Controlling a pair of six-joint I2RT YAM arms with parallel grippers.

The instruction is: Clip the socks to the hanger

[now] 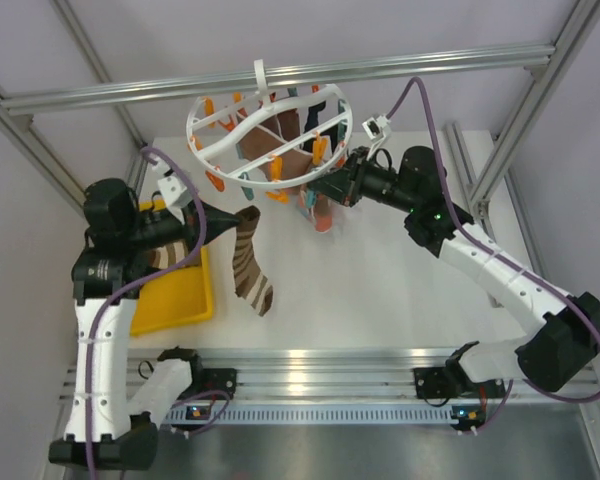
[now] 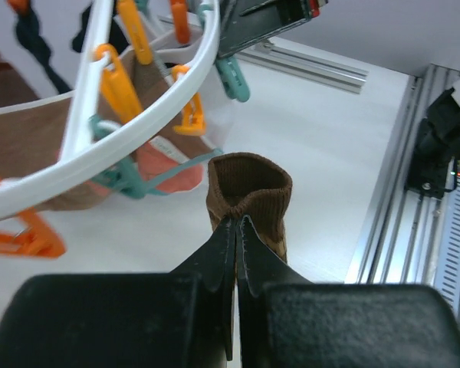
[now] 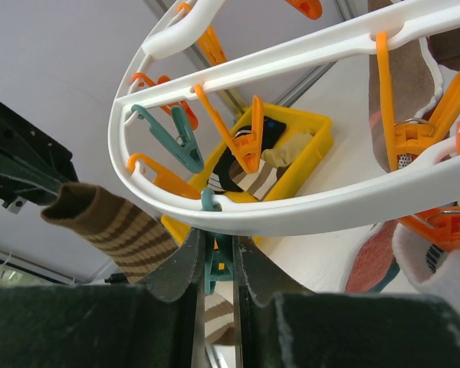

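The white round hanger (image 1: 221, 163) carries orange and teal clips, with socks hanging inside. My left gripper is shut on the top of a brown striped sock (image 1: 250, 265), which hangs down to the left of and below the hanger, its opening upward. My right gripper is at the hanger's rim with its fingers around a teal clip (image 3: 213, 272); how far they are closed is hard to tell. The striped sock (image 3: 123, 234) shows beyond that clip in the right wrist view.
A yellow bin (image 1: 170, 315) with more socks stands at the left. An aluminium rail (image 1: 430, 62) runs above the hanger. The white table (image 1: 380, 290) is clear at centre and right.
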